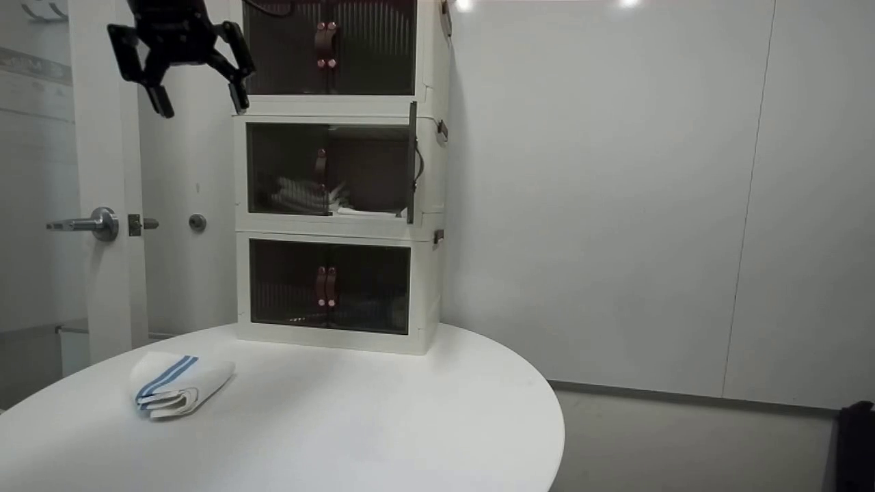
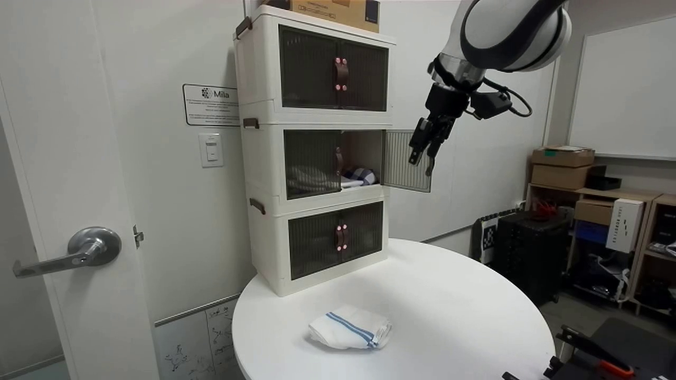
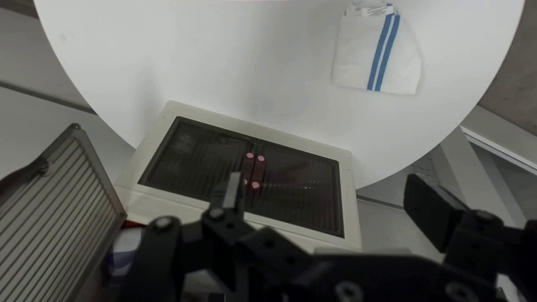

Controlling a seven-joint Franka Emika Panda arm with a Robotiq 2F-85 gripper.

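Observation:
My gripper hangs open high above the table at the upper left of exterior view 1, its fingers wide apart and nothing between them. In exterior view 2 the gripper appears in front of the middle cabinet's swung-out door. A folded white towel with blue stripes lies on the round white table, well below the gripper and apart from it. The wrist view shows the towel at the upper right. Inside the middle cabinet, folded cloths are partly visible through the open right side.
Three white cabinets are stacked at the table's back. The top cabinet's doors and the bottom cabinet's doors are closed. A cardboard box sits on top. Bare table surrounds the towel.

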